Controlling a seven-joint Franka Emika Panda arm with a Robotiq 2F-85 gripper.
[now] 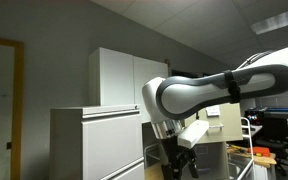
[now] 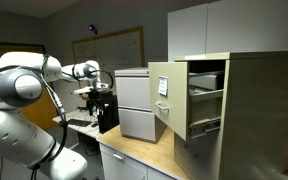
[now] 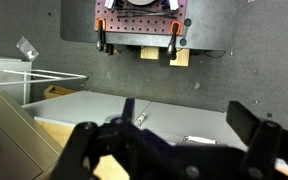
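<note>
My gripper points down, its two black fingers (image 3: 130, 108) spread wide with nothing between them. Floor and the edge of a pale cabinet (image 3: 174, 119) show below it in the wrist view. At the left of exterior view 2 the gripper (image 2: 88, 105) hangs in the air, apart from the furniture. A beige filing cabinet (image 2: 249, 120) on the right has its top drawer pulled out, with a handle and a label on the drawer's front. Exterior view 1 shows the gripper (image 1: 179, 166) low, under the arm's wrist.
Grey-white drawer boxes (image 2: 136, 104) stand on a wooden counter (image 2: 144, 148), between the gripper and the open cabinet. White lower cabinets (image 2: 121, 164) run beneath the counter. A perforated plate (image 3: 143, 24) with clamps lies at the top of the wrist view. Dark floor (image 3: 229, 75) has a few things lying on it.
</note>
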